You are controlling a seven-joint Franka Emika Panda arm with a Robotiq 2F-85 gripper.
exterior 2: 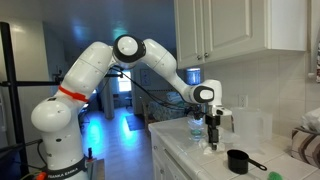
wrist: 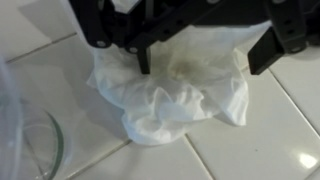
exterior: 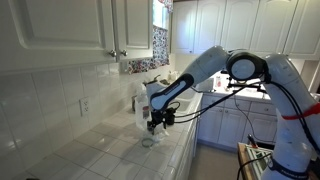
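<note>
In the wrist view a crumpled white cloth or paper (wrist: pixel 165 105) lies on the white tiles, below and between the spread fingers of my gripper. The gripper is open, one dark finger (wrist: pixel 142 58) on the left and the other finger (wrist: pixel 266 52) on the right. The left fingertip is right over the white material; whether it touches cannot be told. In exterior view 2 the gripper (exterior 2: pixel 213 147) points down at the counter, the white material (exterior 2: pixel 212 150) small beneath it.
A clear round container (wrist: pixel 38 140) stands left of the cloth in the wrist view. In exterior view 2, a black pot (exterior 2: pixel 240 162) sits near the gripper, with a green item (exterior 2: pixel 274 176) beyond its handle. Bare tile counter (exterior: pixel 85 157) stretches forward in exterior view 1.
</note>
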